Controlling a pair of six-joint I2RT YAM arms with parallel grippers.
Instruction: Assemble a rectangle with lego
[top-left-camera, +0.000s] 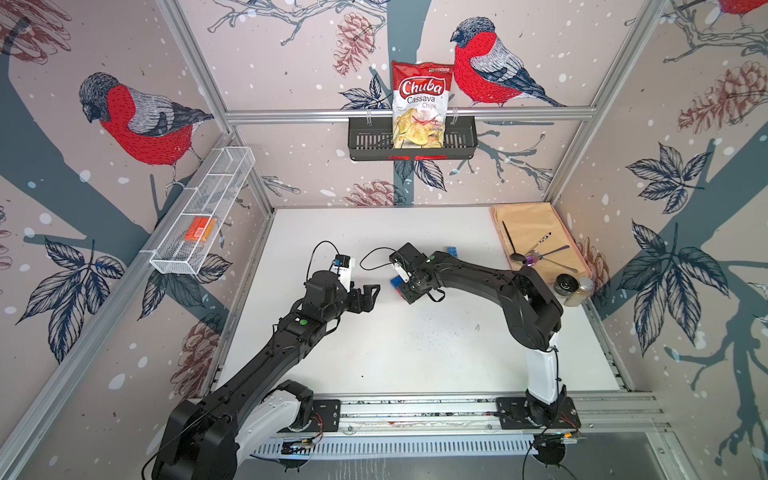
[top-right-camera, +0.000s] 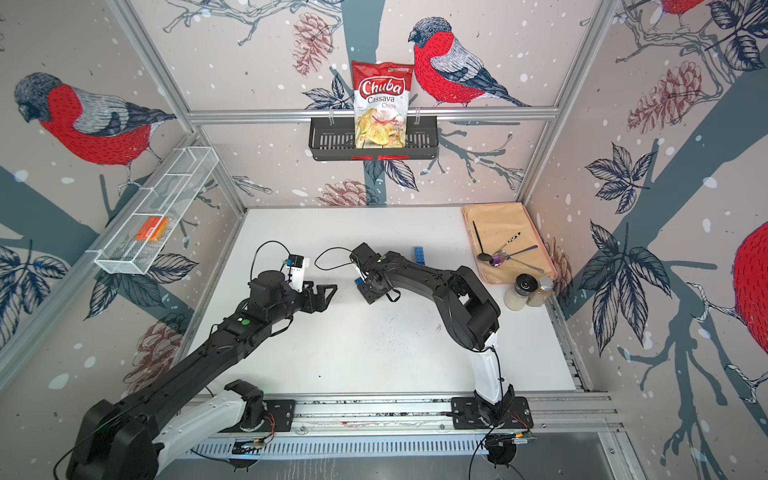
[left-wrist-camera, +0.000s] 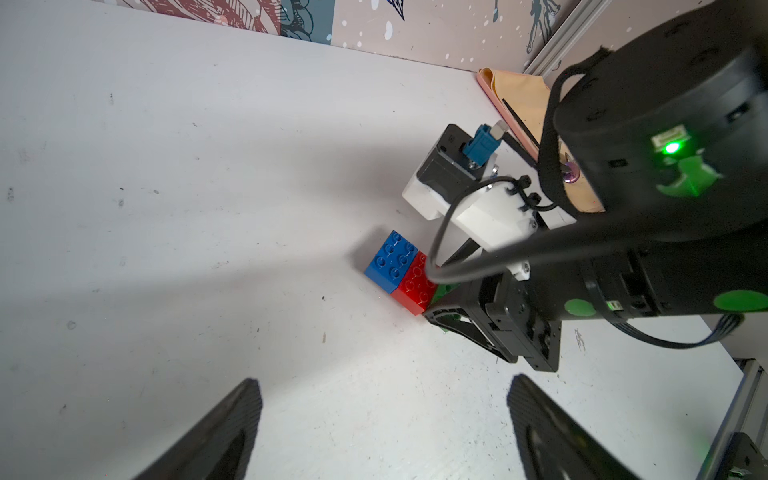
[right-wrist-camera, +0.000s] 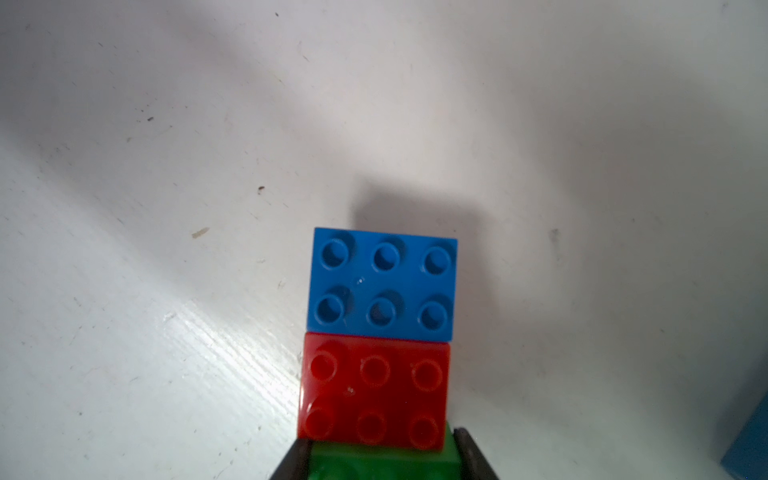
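Note:
A blue brick (right-wrist-camera: 382, 284), a red brick (right-wrist-camera: 372, 388) and a green brick (right-wrist-camera: 384, 462) lie in a row on the white table, touching, at mid-table. My right gripper is down over the row's end, one finger either side of the green brick; whether it grips it I cannot tell. My left gripper (top-left-camera: 369, 294) stands open to the left of the row, nothing between its fingers, as its wrist view also shows. Another blue brick (top-right-camera: 418, 255) lies behind the right arm.
An orange cloth (top-right-camera: 500, 224) with utensils and two jars (top-right-camera: 520, 294) are at the right. A wire shelf (top-left-camera: 176, 260) hangs on the left wall, a grey basket (top-left-camera: 368, 148) on the back. The front and left table are clear.

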